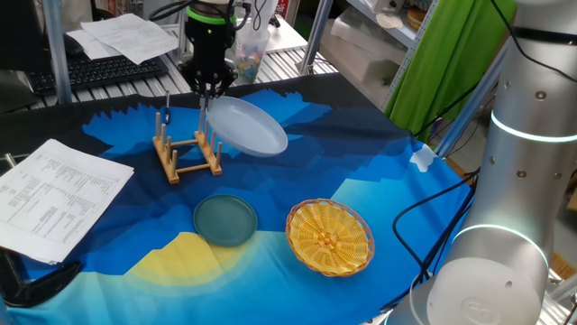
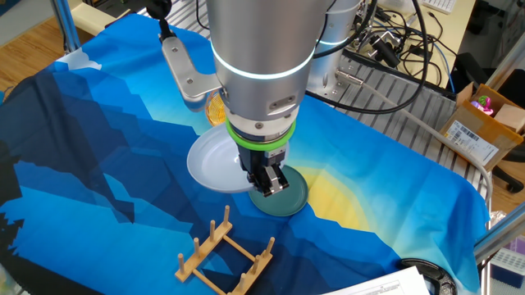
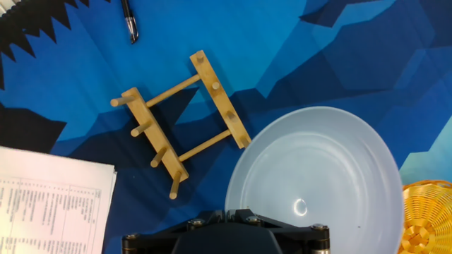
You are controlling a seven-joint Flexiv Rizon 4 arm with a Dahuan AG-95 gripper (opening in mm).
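Observation:
A pale blue-white plate (image 1: 245, 127) hangs tilted in the air, its edge gripped by my gripper (image 1: 208, 94). In the wrist view the plate (image 3: 318, 176) fills the lower right, and its left rim meets the closed fingers at the bottom edge. From the other side, the plate (image 2: 217, 160) shows partly behind my gripper (image 2: 271, 187). The wooden dish rack (image 1: 187, 155), with upright pegs and no plates in it, stands on the cloth just left of the held plate and below it.
A dark green plate (image 1: 225, 220) and a yellow wicker basket (image 1: 330, 237) lie nearer the front of exterior view 1. Papers (image 1: 56, 199) cover the left side. A pen (image 3: 130, 21) lies beyond the rack. Cloth right of the rack is clear.

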